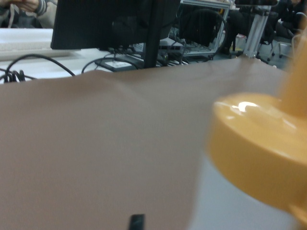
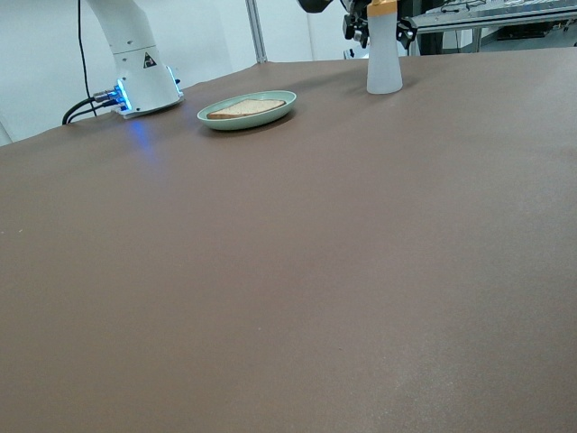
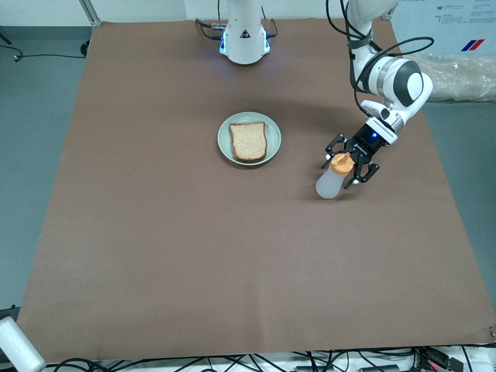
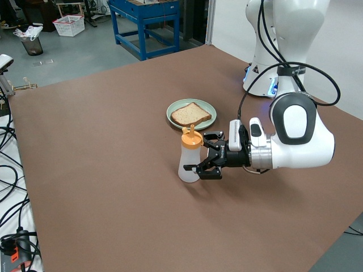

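A squeeze bottle (image 3: 329, 183) with orange cap and translucent body stands upright on the brown table, right of a green plate (image 3: 249, 159) holding a slice of bread (image 3: 248, 141). My gripper (image 3: 338, 171) is down around the bottle's upper part, its black fingers at either side; whether they are closed on it I cannot tell. The bottle (image 2: 384, 63) also shows in the top view and beside the gripper in the right view. In the wrist view the orange cap (image 1: 254, 148) fills the right side, very close and blurred.
My white arm base (image 3: 244, 39) stands at the back edge behind the plate. The table's front and left are clear. Cables (image 3: 85, 364) run along the front, off the table.
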